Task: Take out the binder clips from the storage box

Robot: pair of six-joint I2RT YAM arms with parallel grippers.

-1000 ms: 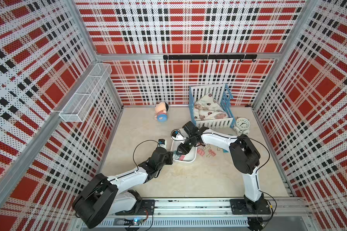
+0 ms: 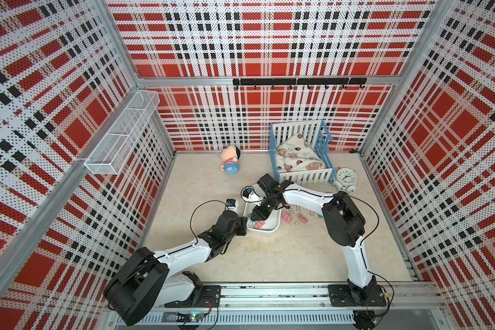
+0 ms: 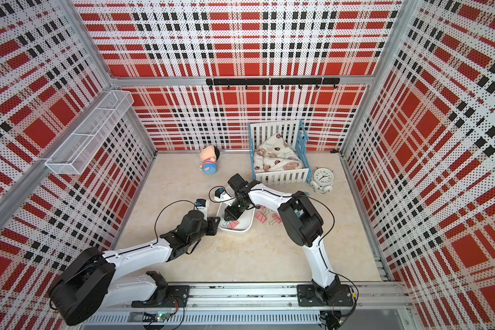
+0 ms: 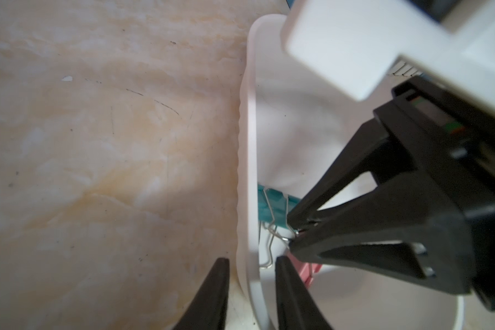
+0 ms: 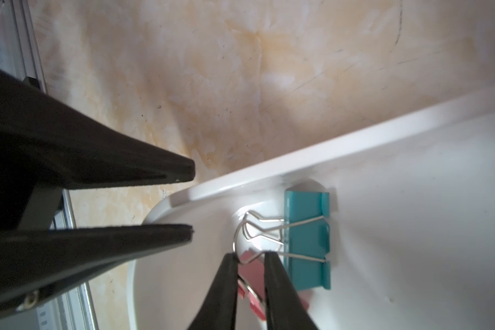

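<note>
In the white storage box (image 4: 251, 137), a teal binder clip (image 5: 307, 239) lies by the side wall, with a pink binder clip (image 5: 253, 275) against it. My right gripper is down inside the box, its fingers narrowly open around the wire handles of these clips; whether they touch is unclear. My left gripper stands at the box's left side, open, one finger either side of the rim with gaps showing. Outside, on the table right of the box, lie pink clips (image 2: 302, 218) and a teal piece (image 2: 320, 215), partly hidden by the right arm.
Behind the box stand a blue and white toy crib (image 2: 299, 176) with a blanket and a white alarm clock (image 2: 345, 177). A doll (image 2: 230, 160) lies at the back left. The table (image 2: 308, 255) in front of the box is clear.
My right gripper and forearm have shifted slightly left and toward the box's near left corner. The left arm looks unmoved, and so do the clips on the table.
</note>
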